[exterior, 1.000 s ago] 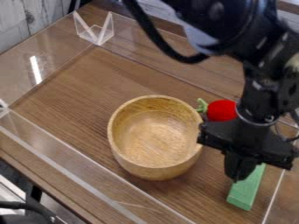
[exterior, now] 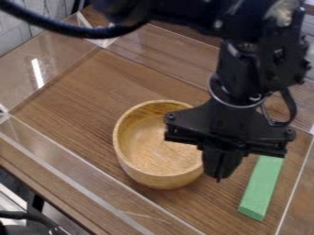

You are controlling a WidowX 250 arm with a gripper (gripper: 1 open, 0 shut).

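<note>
The black gripper (exterior: 223,163) fills the right half of the view, low over the right side of a tan wooden bowl (exterior: 145,147). It is shut, with nothing visible between its fingers. A flat green rectangular object (exterior: 262,188) lies to the right of the bowl on the wooden surface.
The wooden tabletop (exterior: 73,110) is clear to the left of the bowl. A dark cable arches across the top left. The back of the table is largely hidden by the arm.
The gripper has moved left toward the bowl and grown larger in view, uncovering more of the green object. A red object seen a second ago is now hidden behind the arm.
</note>
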